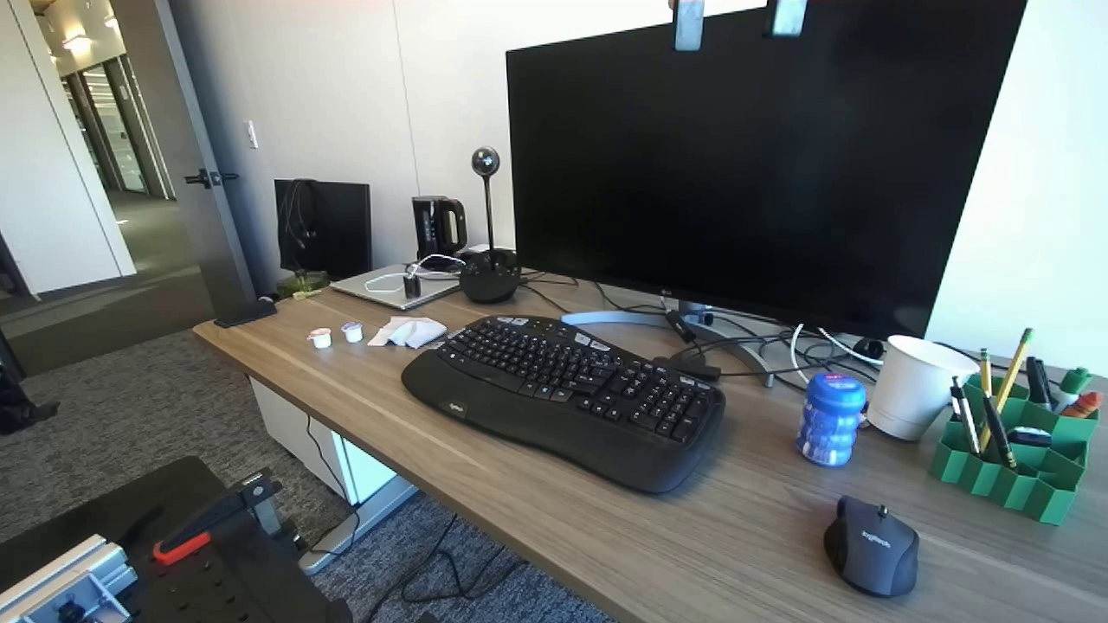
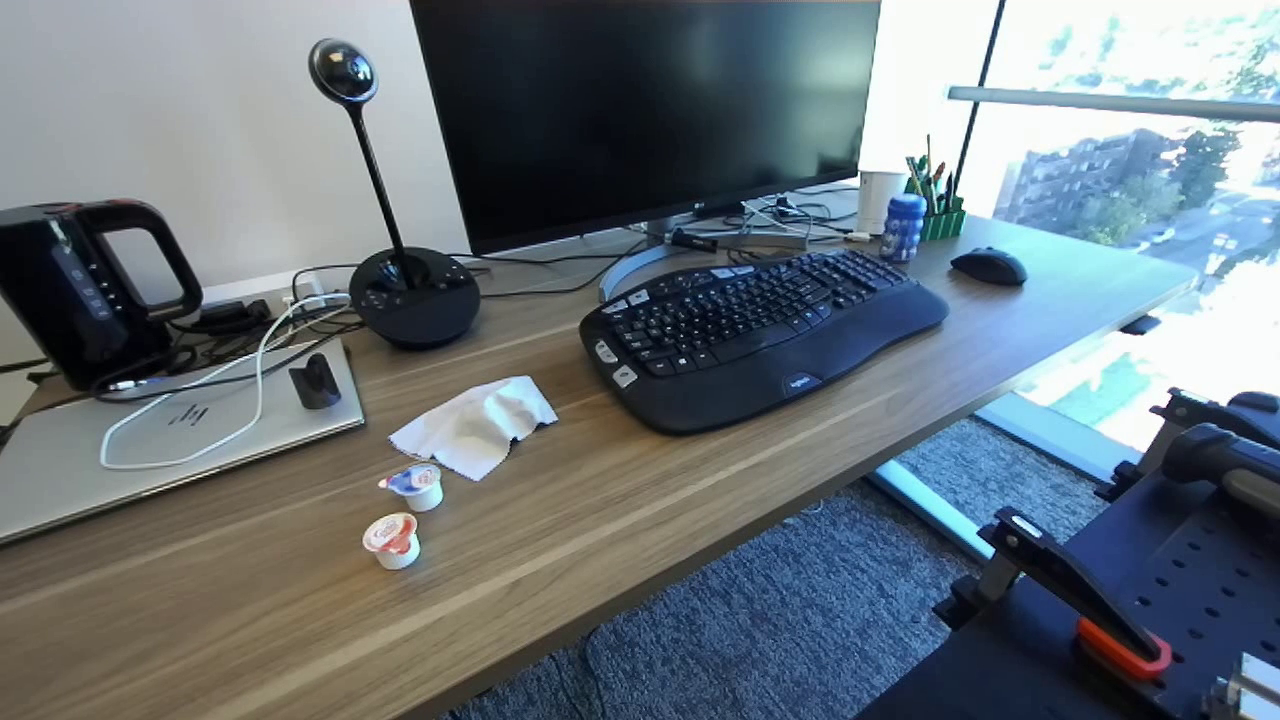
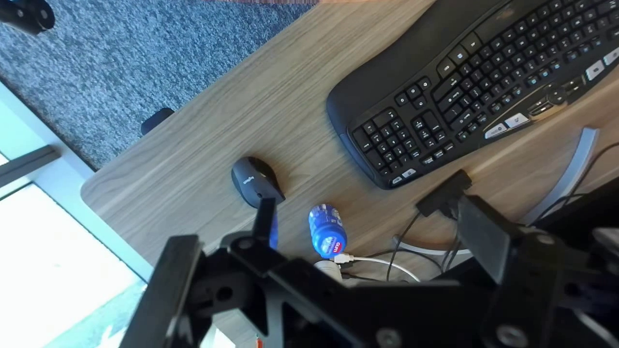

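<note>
At the top edge of exterior view 1, in front of the monitor [image 1: 748, 166], only the two fingertips of my gripper [image 1: 737, 21] show. They stand well apart with nothing between them, so it is open, high above the desk. The wrist view looks down past the spread fingers onto a dark mouse [image 3: 255, 181], a blue bottle [image 3: 328, 230] and the black keyboard [image 3: 418, 116]. Left of the keyboard, a white cloth [image 2: 475, 422] lies crumpled on the wood, with two small creamer cups nearby, one purple-lidded [image 2: 417, 485] and one red-lidded [image 2: 392, 542].
A white cup [image 1: 917, 386] and a green pen holder [image 1: 1013, 467] stand right of the bottle. Loose cables lie around the monitor stand. A laptop [image 2: 180, 432] with a cable on it, a kettle [image 2: 90, 300] and a black camera stand [image 2: 414, 300] occupy the far left.
</note>
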